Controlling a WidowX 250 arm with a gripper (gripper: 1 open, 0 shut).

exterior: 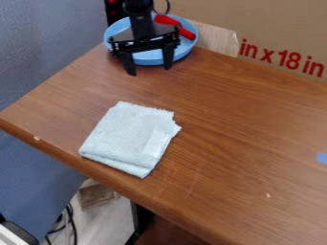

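Observation:
A black gripper (149, 63) hangs over a blue plate (185, 47) at the top of the camera view, its two fingers pointing down and spread apart, with nothing visible between them. A red object (179, 27) lies on the plate just right of the arm, partly hidden. A folded pale cloth (129, 139) lies on the wooden table at the front left, apart from the gripper.
The wooden table (243, 144) is mostly clear on the right, with a small blue patch (320, 157) at its right edge. A cardboard sheet with red lettering (274, 29) stands behind. The table's left edge drops to the floor.

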